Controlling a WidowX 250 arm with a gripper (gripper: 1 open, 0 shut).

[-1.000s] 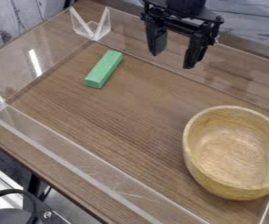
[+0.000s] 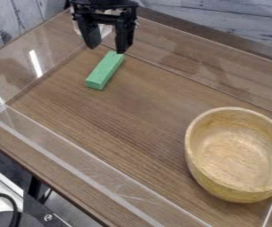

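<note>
My gripper hangs at the top left of the camera view, open, with two dark fingers pointing down. Just below it a green block lies on the wooden table. A wide tan bowl stands at the lower right.
A small white object at the top left is partly hidden behind the gripper. Dark cable shows at the lower left corner. The middle and upper right of the table are clear.
My gripper has moved left from the upper right of the table to above the green block. The block and bowl have not visibly moved.
</note>
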